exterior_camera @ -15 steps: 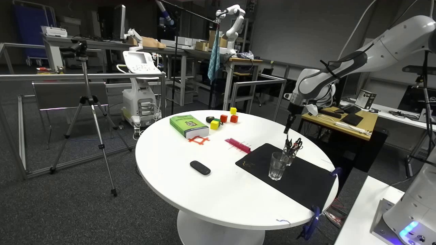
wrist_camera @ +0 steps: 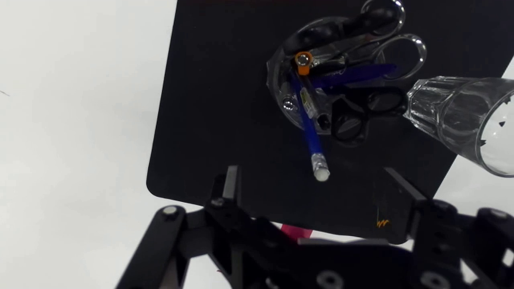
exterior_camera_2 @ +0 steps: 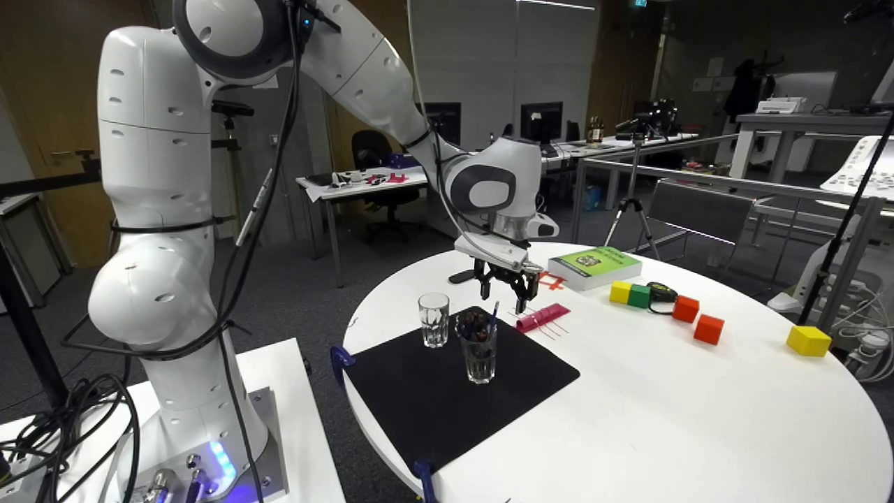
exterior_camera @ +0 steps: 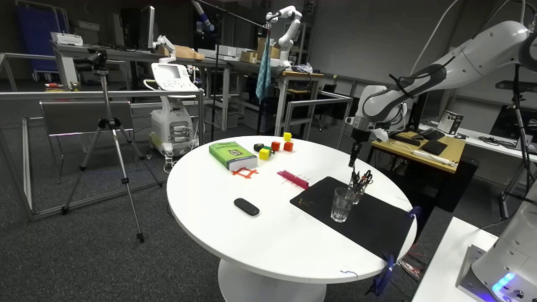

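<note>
My gripper stands open above the far edge of the black mat, its fingers wide apart and nothing held. In the wrist view, the white eraser end of a blue pencil [wrist_camera: 312, 139] points into the gap between the fingers from below. That pencil leans in a clear glass [exterior_camera_2: 480, 362] along with scissors [wrist_camera: 371, 110], a blue pen [wrist_camera: 356, 74] and other tools. Beside it on the mat is an empty clear glass [exterior_camera: 340, 207]. In exterior view 2 the gripper [exterior_camera_2: 508, 300] hangs above and behind the filled glass.
Blue clamps [exterior_camera: 385, 274] pin the black mat [exterior_camera_2: 419, 411] at the table's edge. A red holder [exterior_camera_2: 543, 316] with thin wires lies off the mat. Farther away are a green book [exterior_camera: 233, 155], a black remote [exterior_camera: 246, 206] and several coloured cubes [exterior_camera_2: 708, 328]. The white table's front left is clear.
The arm has shifted slightly to the left in exterior view 1, with the gripper a touch lower and steeper. The glasses and other table items have stayed put.
</note>
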